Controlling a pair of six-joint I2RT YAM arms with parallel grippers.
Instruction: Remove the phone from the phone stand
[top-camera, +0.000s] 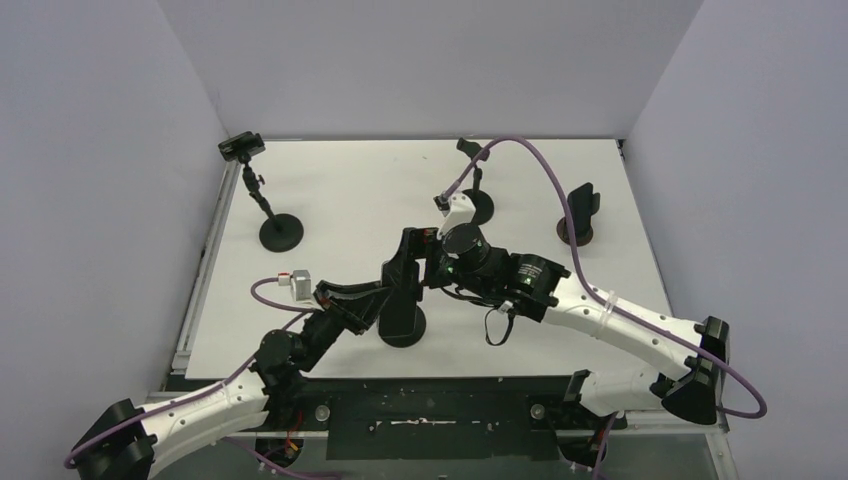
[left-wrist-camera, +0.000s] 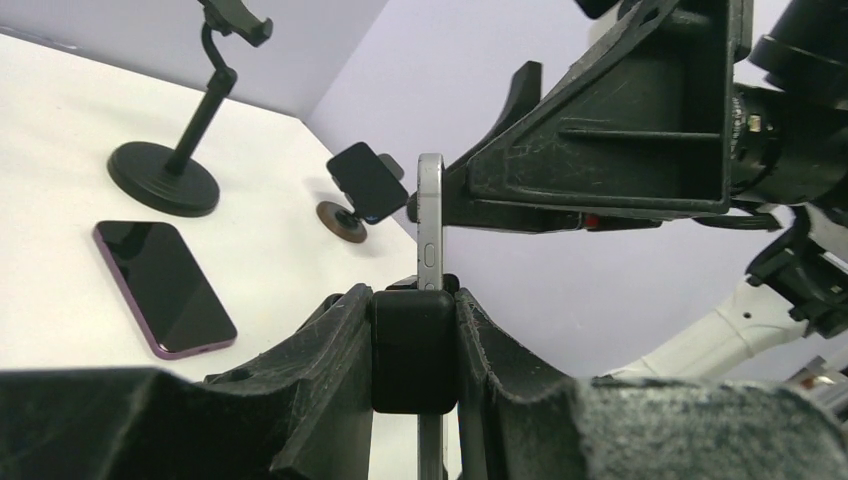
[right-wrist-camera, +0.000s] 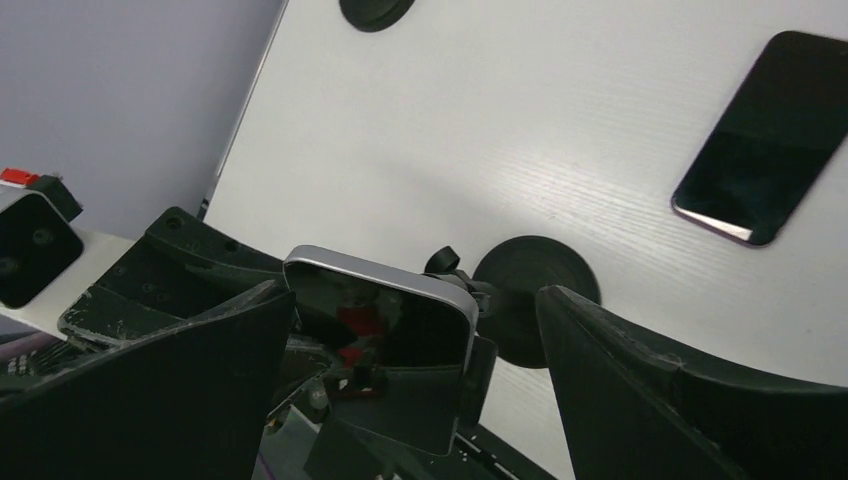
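Note:
A phone with a silver edge (left-wrist-camera: 430, 225) stands upright, seen edge-on in the left wrist view; its dark face (right-wrist-camera: 415, 330) shows in the right wrist view. My left gripper is shut on a black block-like part (left-wrist-camera: 413, 350) beside the phone, apparently the stand's holder. The stand's round base (top-camera: 402, 338) rests on the front of the table. My right gripper is part open, with the phone's top between its spread fingers, nearer the left one. Contact cannot be told.
Another phone (left-wrist-camera: 165, 285) lies flat on the table. A black stand (top-camera: 281, 232) is at the back left, another (top-camera: 480, 205) at the back middle, and a third holding a dark phone (top-camera: 580, 205) at the right. Bare table (top-camera: 360, 190) lies behind the grippers.

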